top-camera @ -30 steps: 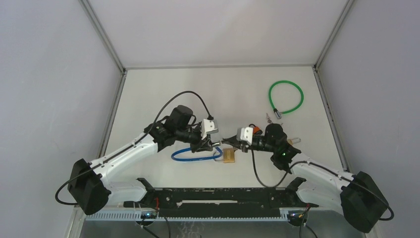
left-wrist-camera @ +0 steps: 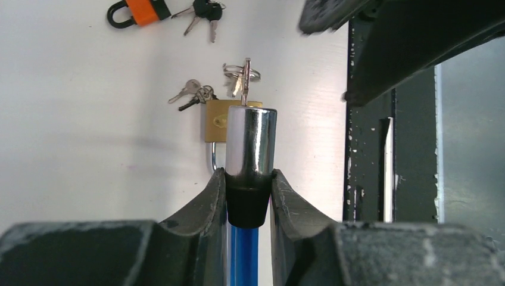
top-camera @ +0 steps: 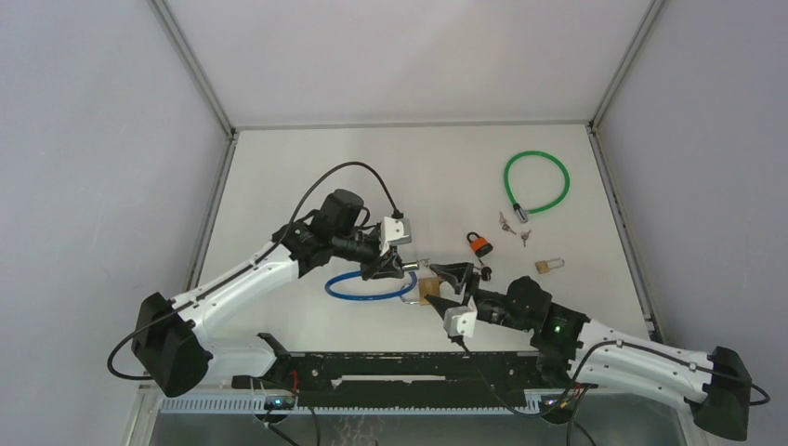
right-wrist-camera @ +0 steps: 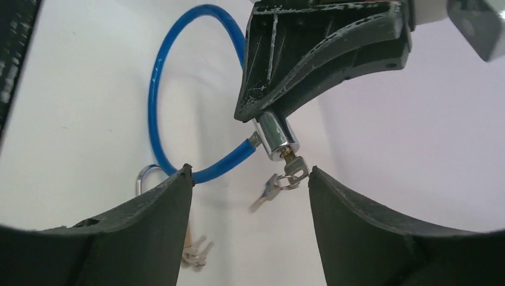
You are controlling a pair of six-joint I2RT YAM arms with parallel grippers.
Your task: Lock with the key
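Note:
The blue cable lock [top-camera: 361,297] lies in a loop on the table, its silver cylinder [left-wrist-camera: 251,137] raised at one end. Around the cylinder's dark base, my left gripper is shut. A key [right-wrist-camera: 296,168] stands in the cylinder's end face, with a ring and another key hanging from it. The cable's metal tip [right-wrist-camera: 255,140] meets the cylinder's side; how deep it sits cannot be told. My right gripper is open with nothing clasped, its fingers turned and spread, and one fingertip [right-wrist-camera: 317,173] appears near the key bow.
Below the grippers lies a brass padlock [top-camera: 428,290] with keys close by. An orange padlock [top-camera: 479,244], a smaller brass padlock [top-camera: 549,266], loose keys [top-camera: 505,223] and a green cable lock [top-camera: 566,177] lie to the right. The far left of the table is clear.
My right gripper has rolled about its axis and spread its fingers, its wrist shifting toward the front and right. The left gripper, with the cylinder, has barely moved.

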